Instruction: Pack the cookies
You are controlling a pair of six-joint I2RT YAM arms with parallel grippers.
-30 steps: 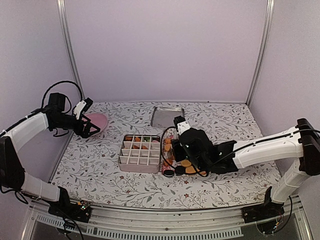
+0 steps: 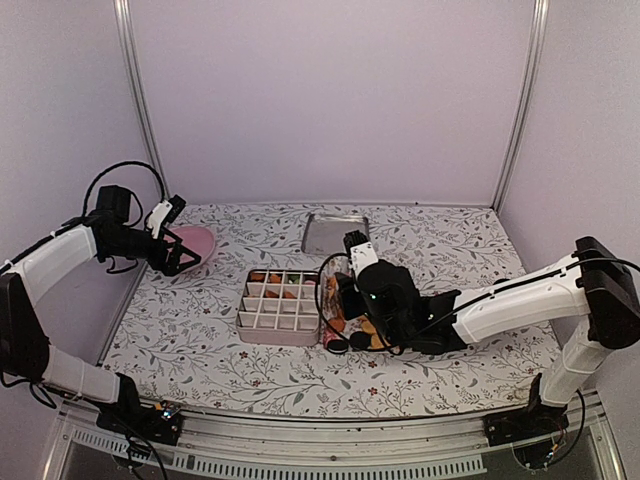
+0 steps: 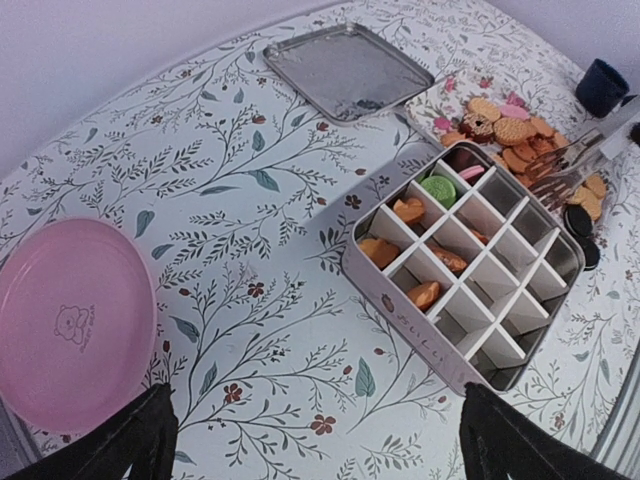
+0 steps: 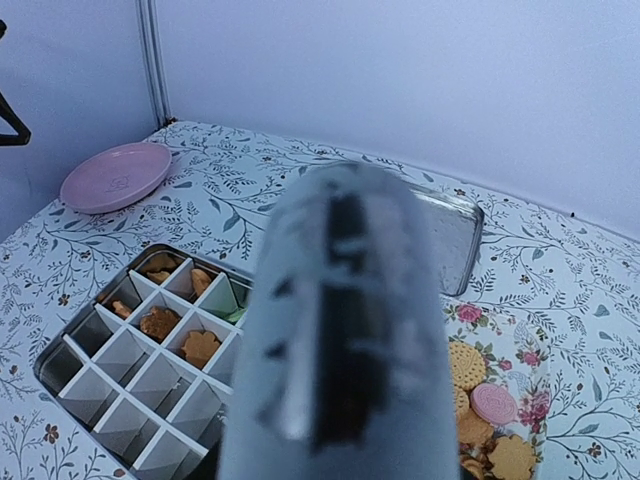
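The divided metal box [image 2: 278,335] stands at centre, cookies in several back compartments, including a green one [image 3: 439,190] and brown ones [image 4: 201,348]; front compartments look empty. Right of it, loose round and flower-shaped cookies lie on a floral mat [image 4: 530,340], with a pink one [image 4: 493,403] and dark ones [image 3: 580,225]. My right gripper [image 2: 348,280] hangs over these cookies; a large blurred silvery shape fills the middle of the right wrist view, so what is between the fingers is hidden. My left gripper [image 2: 175,258] stands open and empty over the pink plate [image 3: 75,320].
A grey metal tray [image 3: 340,70] lies behind the box. A dark cup [image 3: 601,88] stands at the right, partly hidden by the right arm in the top view. The table left of the box is clear.
The right arm and gripper have shifted slightly over the cookies, the arm a little to the left in the top view. The left arm and the box are unchanged.
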